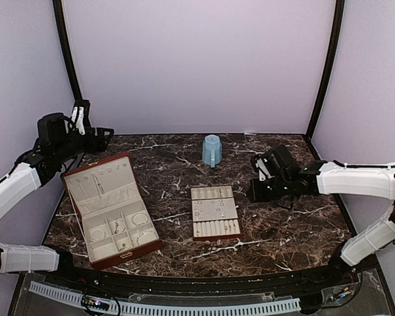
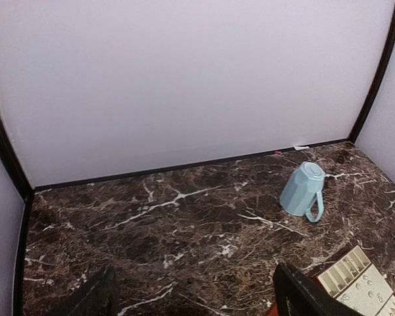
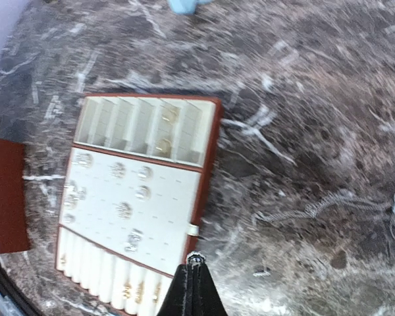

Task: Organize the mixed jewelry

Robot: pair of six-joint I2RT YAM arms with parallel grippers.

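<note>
In the right wrist view, my right gripper is shut on a small silver earring (image 3: 195,257), which shows at its fingertips. It is raised above the table, at the right edge of the tray (image 3: 196,214). That tray has ring slots, a flat panel with several silver earrings (image 3: 123,210), and white rolls with gold pieces (image 3: 127,289). A tiny silver piece (image 3: 262,271) lies on the table to the right. Farther off lies a silver chain (image 3: 309,209). My left gripper stands open and empty, above the table's left back.
An open jewelry box (image 1: 156,244) with bracelets and necklaces stands at the left. A blue pitcher (image 1: 211,151) is at the back middle. Bare marble (image 1: 168,187) lies between box and tray.
</note>
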